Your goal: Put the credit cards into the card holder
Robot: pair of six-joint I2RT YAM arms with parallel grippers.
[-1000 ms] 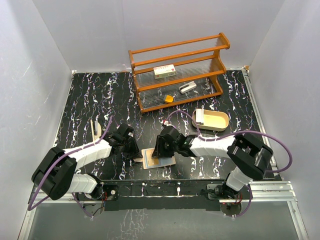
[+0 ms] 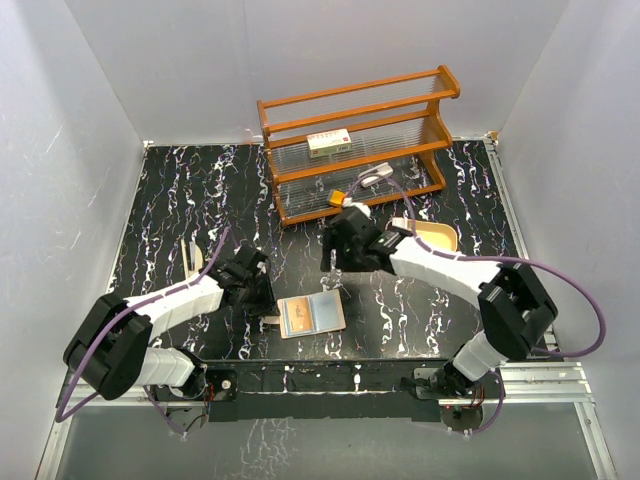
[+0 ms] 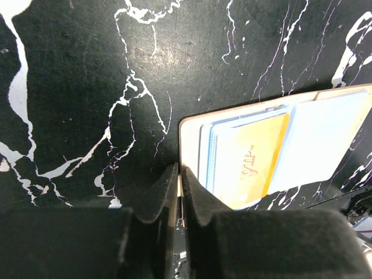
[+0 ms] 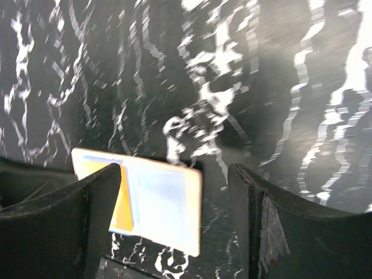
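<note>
The card holder (image 2: 330,312) lies flat on the black marble table, orange and light-blue cards (image 3: 250,160) in its left pocket, its right side pale blue. My left gripper (image 2: 263,310) is at the holder's left end; in the left wrist view its fingertips (image 3: 187,180) are close together at that edge, and whether anything thin is between them is unclear. My right gripper (image 2: 332,255) hangs above and behind the holder; in the right wrist view its fingers (image 4: 261,226) stand apart with nothing between them.
A wooden rack (image 2: 355,85) stands at the back with a box, stapler and yellow object. A tan tray (image 2: 435,240) is at right, and pale objects (image 2: 192,258) lie at left. The table's middle is clear.
My right gripper has lifted away from the card holder toward the back, uncovering it. The holder sits slightly further left; the left gripper is nearly unmoved.
</note>
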